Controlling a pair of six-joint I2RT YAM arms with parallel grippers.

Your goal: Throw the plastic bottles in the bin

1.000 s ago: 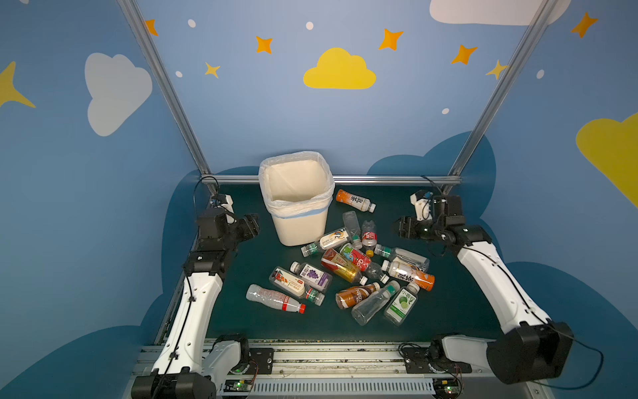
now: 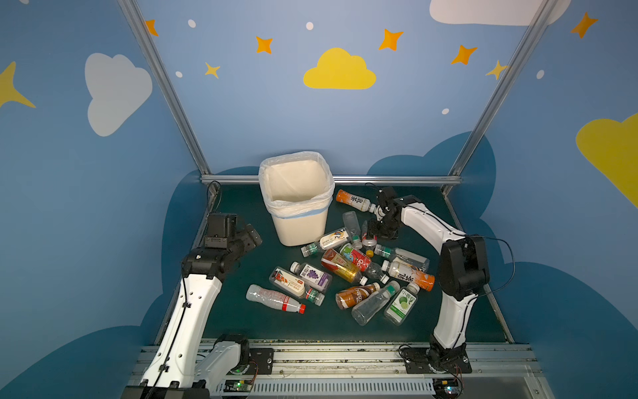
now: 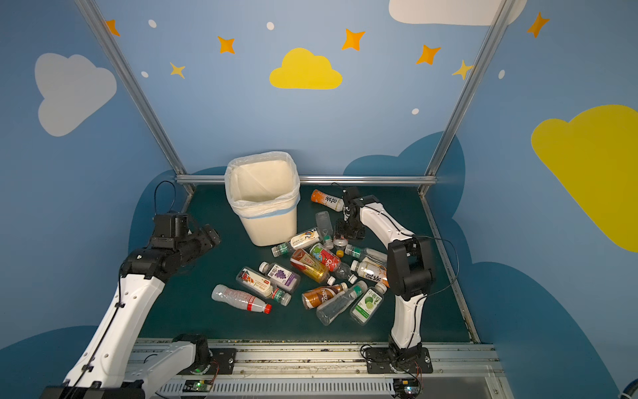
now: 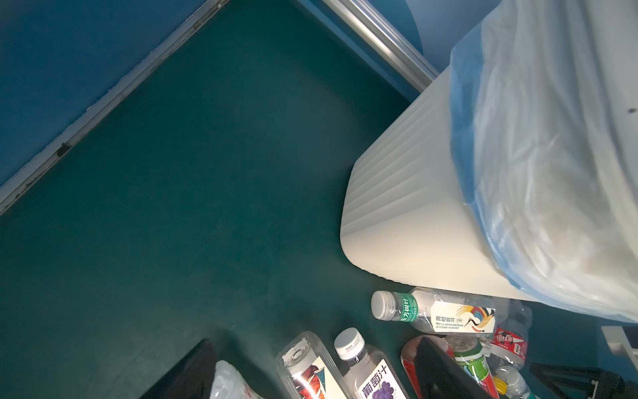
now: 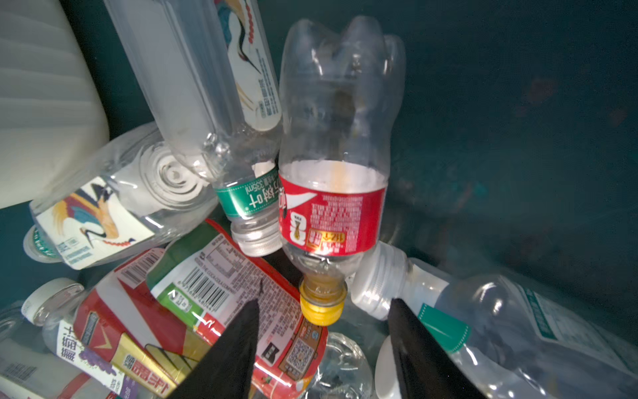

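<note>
In the top left view a white bin (image 2: 302, 229) with a clear liner stands at the back, left of centre. Several plastic bottles lie in a cluster in front and to its right. My right gripper is open above them; the red-labelled bottle with the yellow cap (image 5: 332, 209) lies ahead of its fingers, not gripped. A green-banded clear bottle (image 5: 256, 199) rests beside it. My left gripper hangs left of the bin, its fingers apart and empty, with the grape juice bottle (image 4: 372, 372) and a white-red bottle (image 2: 275, 299) lower down.
A white-capped bottle with an orange base (image 2: 355, 200) lies alone behind the right gripper. At the front right are a green-labelled bottle (image 2: 402, 304) and a clear bottle (image 2: 374, 303). The dark green floor left of the bin (image 4: 199, 166) is bare.
My right arm has swung left and inward, bringing its gripper over the red-labelled bottle. The left gripper has shifted slightly and turned. The bottles look unmoved.
</note>
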